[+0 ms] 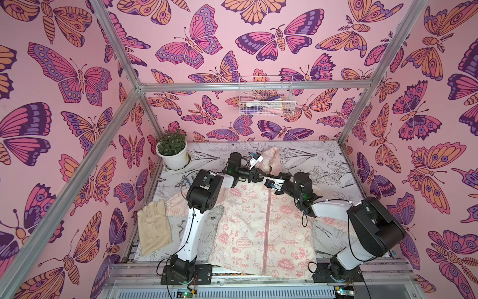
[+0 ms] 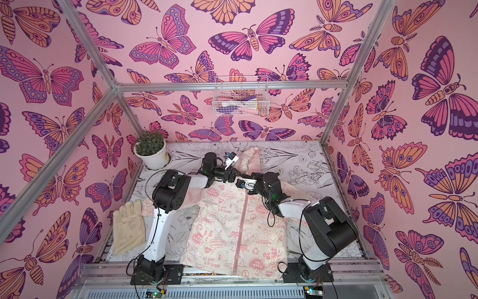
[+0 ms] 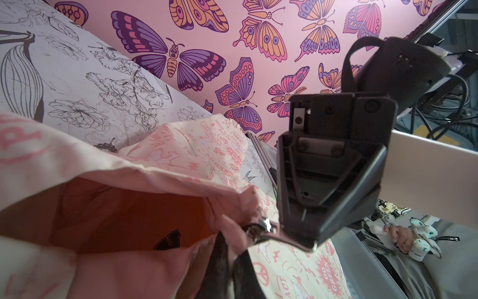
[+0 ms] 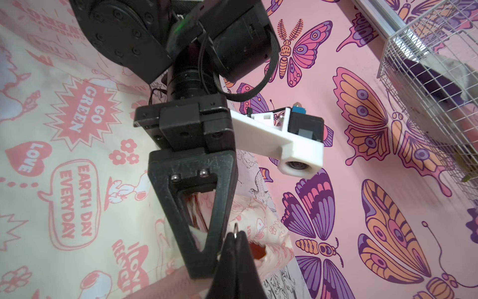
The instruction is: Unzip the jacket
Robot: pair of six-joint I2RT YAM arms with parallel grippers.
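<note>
The jacket (image 1: 244, 229), cream with pink print, lies spread on the table, its pink zipper line (image 1: 267, 234) running up the middle to the collar. At the collar both grippers meet. My left gripper is shut on a pink fold of jacket cloth beside the zipper top. A shiny metal zipper slider (image 3: 263, 226) shows just past that fold, against the tip of the other gripper. My right gripper is shut, with a bit of metal glinting at its tips, seemingly the zipper pull. The collar opening (image 3: 134, 214) gapes, showing a dark orange inside.
A beige glove (image 1: 154, 227) lies at the left edge and a potted plant (image 1: 174, 154) stands at the back left. The hood (image 1: 270, 160) lies behind the grippers. A wire basket (image 1: 266, 105) hangs on the back wall.
</note>
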